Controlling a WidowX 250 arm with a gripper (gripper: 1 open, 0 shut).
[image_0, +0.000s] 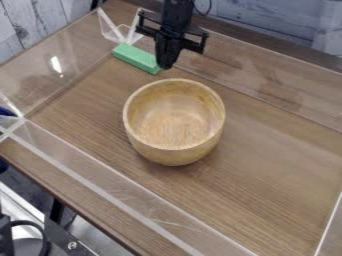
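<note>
At the top centre of the camera view, the black arm reaches down to my gripper (166, 60), which is shut and low over the table at the right end of a green block (134, 55). Whether it touches the block is unclear. A large tan bowl (174, 141) sits in the middle of the table, below the gripper in the view.
The wooden table (274, 180) has free room right of the bowl and to its left. Clear plastic strips run along the left and front edges. Black cables lie at the lower left, off the tabletop.
</note>
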